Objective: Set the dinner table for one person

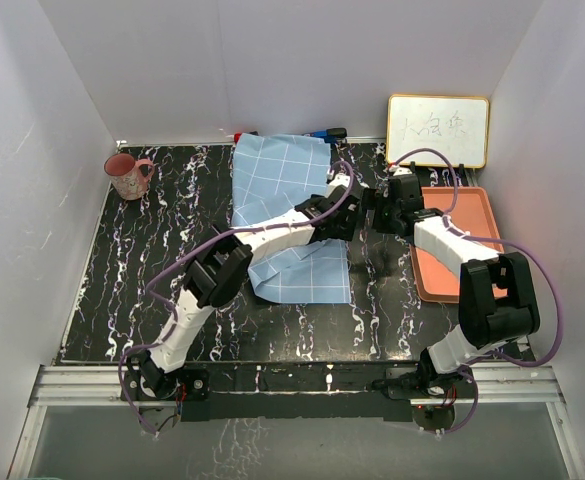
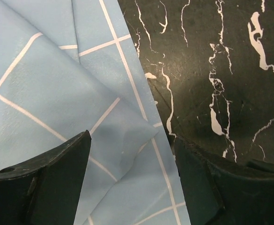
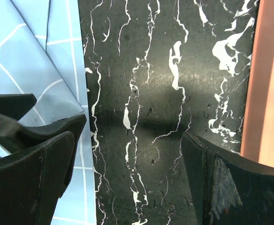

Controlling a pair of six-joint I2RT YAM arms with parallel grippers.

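A light blue cloth with white lines [image 1: 307,283] lies on the dark marbled table, its middle folded over on itself. In the left wrist view the cloth's folded corner [image 2: 141,129] rests flat near its right edge. My left gripper is open above that corner, nothing between its fingers. Close by on the right, my right gripper stands open over bare table, just beyond the cloth edge. A dark fingertip of the left gripper reaches into the right wrist view. The pink patterned mug [image 1: 128,177] stands at the far left.
An orange tray [image 1: 437,275] lies on the right, partly under my right arm. Behind it leans a small whiteboard [image 1: 437,128]. Dark tool-like items [image 1: 328,134] lie at the cloth's back edge. Table to the left is otherwise clear.
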